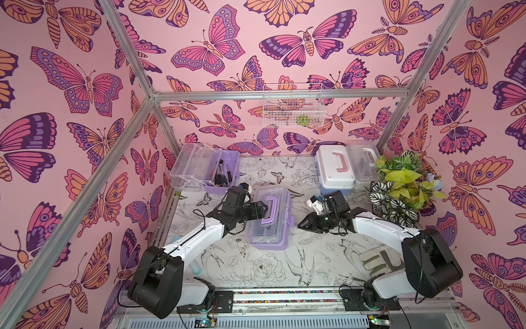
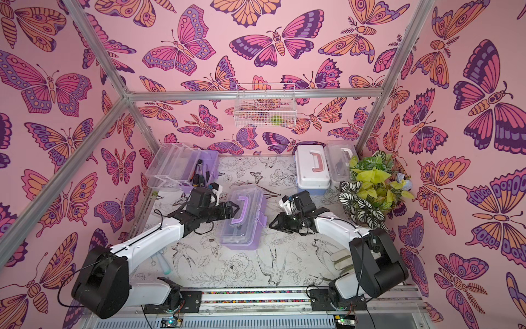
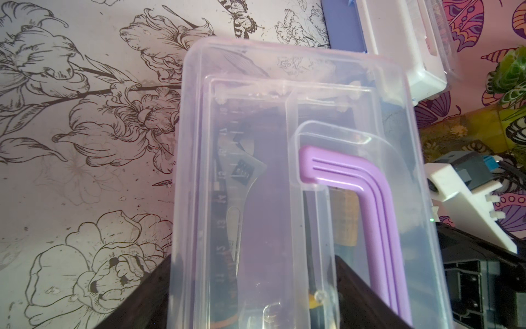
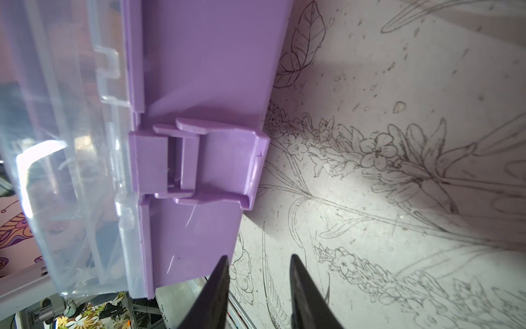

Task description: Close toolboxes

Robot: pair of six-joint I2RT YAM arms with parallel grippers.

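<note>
A purple toolbox (image 1: pixel 276 235) with clear lid and purple handle (image 3: pixel 383 235) sits mid-table, lid down, its side latch (image 4: pixel 230 164) facing right. My left gripper (image 1: pixel 257 211) is shut on its lid; its fingertips are mostly hidden in the left wrist view. My right gripper is right of the latch, part open, with nothing between its fingers. At back left an open purple toolbox (image 1: pixel 230 161) holds dark tools. At back right a white-lidded toolbox (image 1: pixel 331 164) stands beside a clear lid or container (image 1: pixel 363 159).
Leafy plants (image 1: pixel 405 181) crowd the right side. A glove (image 1: pixel 383 263) lies front right, a pale turquoise item (image 2: pixel 163 266) front left. A wire basket (image 1: pixel 293 118) hangs at the back wall. The front middle is clear.
</note>
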